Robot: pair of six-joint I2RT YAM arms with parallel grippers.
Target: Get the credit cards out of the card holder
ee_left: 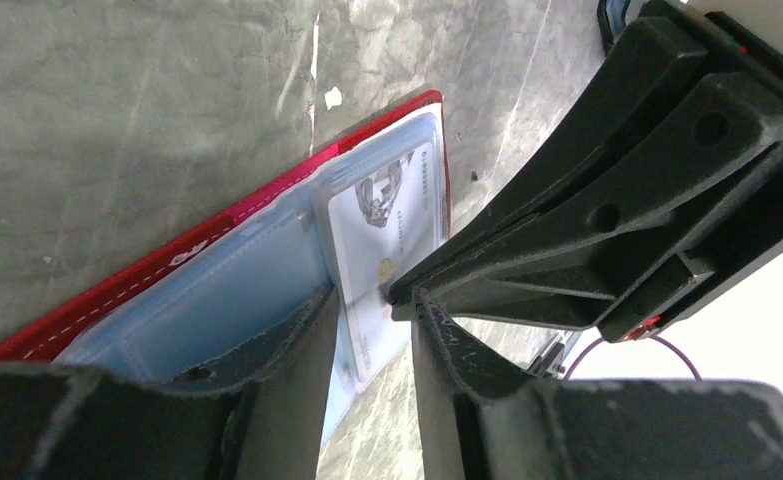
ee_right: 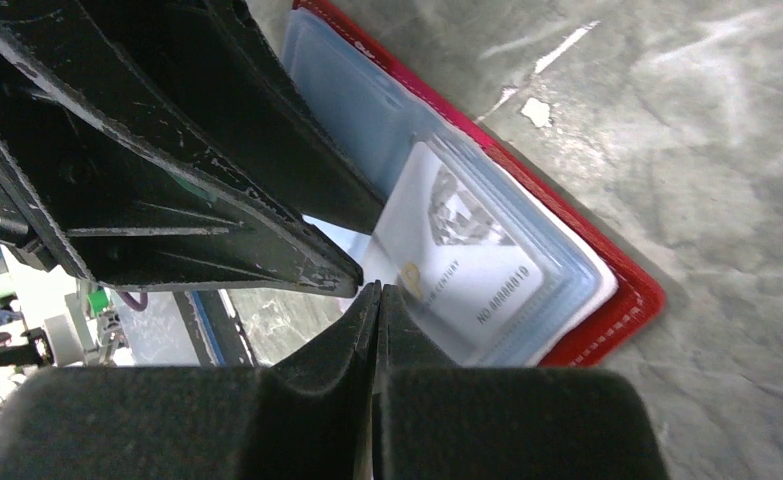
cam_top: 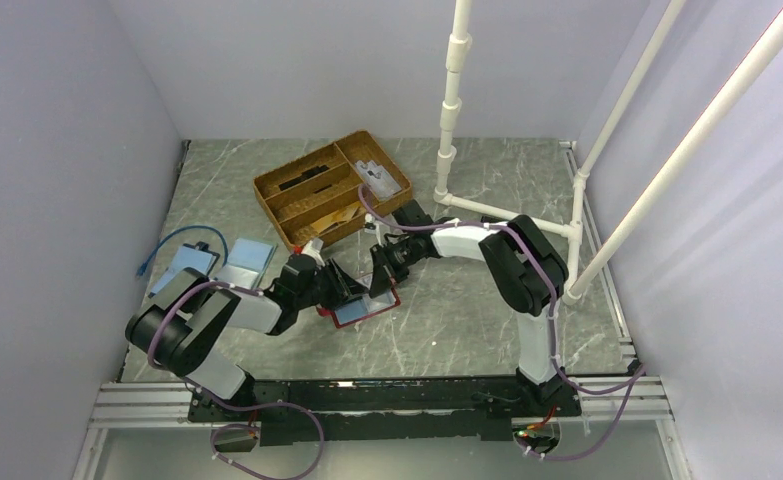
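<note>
The red card holder (cam_top: 352,316) with clear blue sleeves lies on the table between both grippers; its red edge (ee_right: 617,290) shows in the right wrist view. A white card (ee_left: 387,215) with printed numbers sits in the top sleeve. My left gripper is part open at the holder, its fingertips low at the card's edge; whether anything is between them is unclear. My right gripper is shut, its tips at the card beside the left gripper's fingers, with nothing seen held between them.
A wicker tray (cam_top: 297,200) with compartments stands behind the grippers. Other card holders (cam_top: 249,255) and a blue cable lie at the left. White pipe frames (cam_top: 507,215) occupy the back right; the front right of the table is clear.
</note>
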